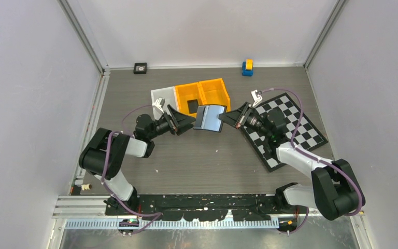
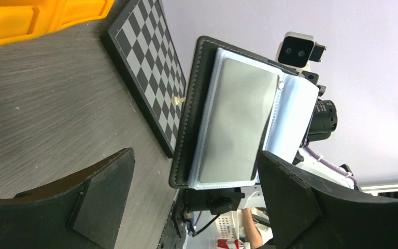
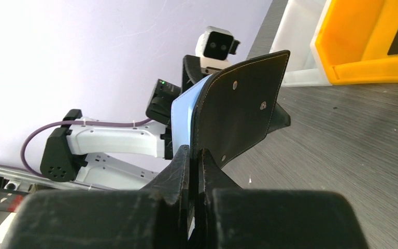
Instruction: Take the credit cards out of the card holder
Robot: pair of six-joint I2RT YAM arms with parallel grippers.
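A black leather card holder point(image 1: 210, 118) hangs open over the table's middle, its light inner pockets facing up in the top view. My right gripper point(image 1: 224, 118) is shut on its right end; in the right wrist view the fingertips point(image 3: 204, 163) clamp the outer edge, dark outer cover point(image 3: 243, 104) showing. My left gripper point(image 1: 188, 121) stands open just left of the holder. In the left wrist view the clear pocket sleeves point(image 2: 236, 119) sit just beyond the open fingers point(image 2: 98, 202). Whether cards are in the pockets is hard to tell.
Orange bins point(image 1: 215, 95) and a white bin point(image 1: 160, 94) lie behind the holder, a dark card in one orange bin. A checkerboard point(image 1: 306, 135) is under the right arm. Small objects point(image 1: 247, 67) stand at the back wall. The front middle table is clear.
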